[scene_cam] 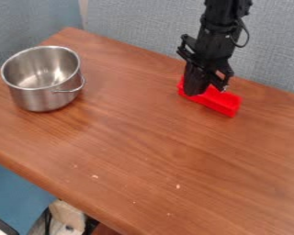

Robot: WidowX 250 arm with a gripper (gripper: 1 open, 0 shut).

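Note:
A red elongated block (pixel 217 103) lies on the wooden table at the right, near the back. My black gripper (pixel 194 81) is lowered onto its left end, fingertips down at the block and partly covering it. The gripper looks shut, but whether anything is between its fingers is too small to tell.
A steel pot (pixel 41 84) with a handle stands at the left of the table (pixel 137 174). The middle and front of the table are clear. Grey padded walls border the back and left.

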